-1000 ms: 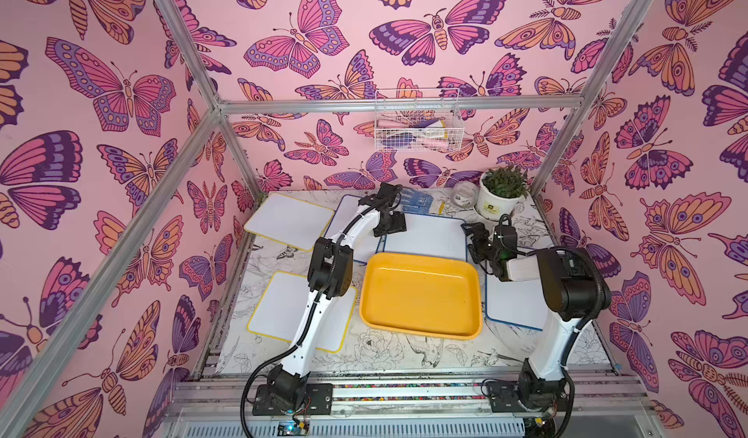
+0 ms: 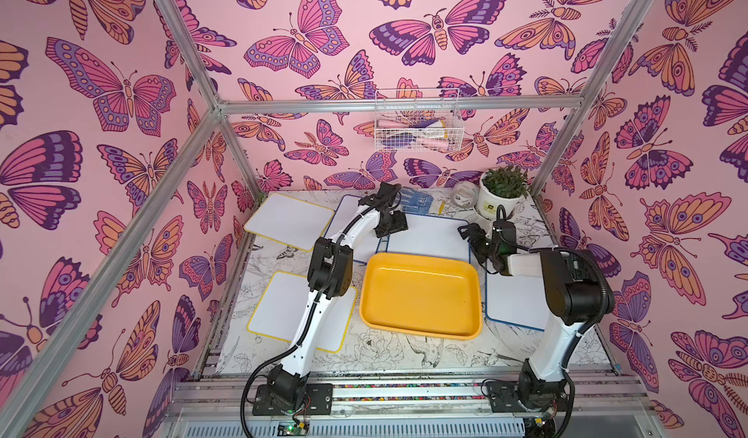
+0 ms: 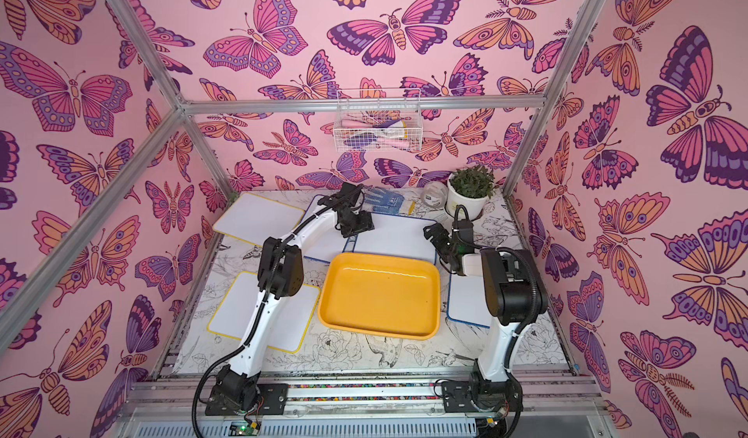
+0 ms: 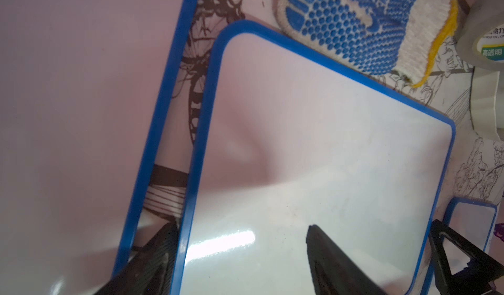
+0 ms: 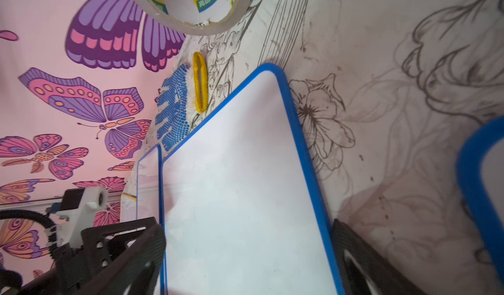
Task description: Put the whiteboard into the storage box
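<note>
The blue-rimmed whiteboard [image 2: 427, 237] lies flat behind the orange storage box [image 2: 420, 334], which is empty. At its left side, my left gripper is open, fingers well apart; in the left wrist view one finger [image 4: 149, 263] stands at the board's left rim and the other shows over its white face. My right gripper is also open at the opposite side, its right finger [image 5: 362, 261] beside the right rim and its left one over the face. The board's near edge is out of both wrist views.
Another blue-rimmed board [image 4: 78, 111] lies close on the left, with a narrow gap. A third blue-rimmed board [image 2: 516, 301] is at right; two yellow-rimmed boards [image 2: 288, 218] lie left. Behind are a glove [image 2: 417, 201], tape roll [image 2: 464, 195] and potted plant [image 2: 498, 204].
My right gripper and forearm have shifted slightly, with the wrist a little farther back than about a second ago. The left gripper and the board have shifted slightly to the right; the box looks unmoved.
</note>
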